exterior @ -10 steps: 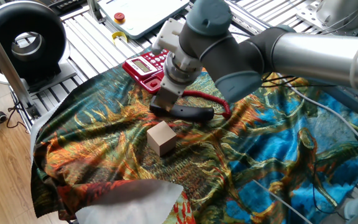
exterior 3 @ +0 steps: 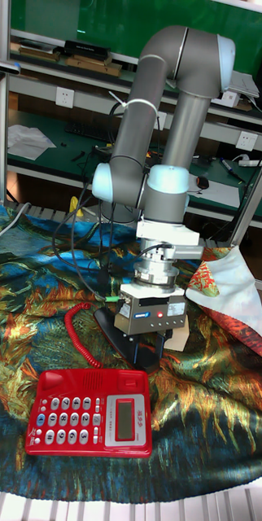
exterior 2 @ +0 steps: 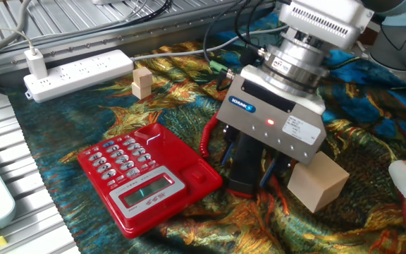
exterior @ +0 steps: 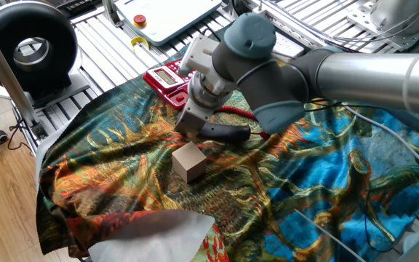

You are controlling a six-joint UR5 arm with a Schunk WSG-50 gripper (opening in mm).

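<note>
A red desk telephone with a keypad and small display lies on the patterned cloth. Its black handset is off the cradle, lying on the cloth, joined by a coiled red cord. Over one end of that handset, my gripper points down with its dark fingers spread; the handset shows between them in exterior view 2. Whether either finger touches it cannot be made out. From exterior view 1 the gripper body hides the handset's near end. In exterior view 3 the handset runs to the fingers from the upper left.
A wooden cube rests close beside the gripper. Two small wooden blocks and a white power strip lie farther back. The cloth is wrinkled, its corner folded over at the front. Cables cross the right side.
In exterior view 1 my gripper has shifted slightly left and down the picture, now covering the handset's left end, which showed before. Handset, telephone and cube have stayed put.
</note>
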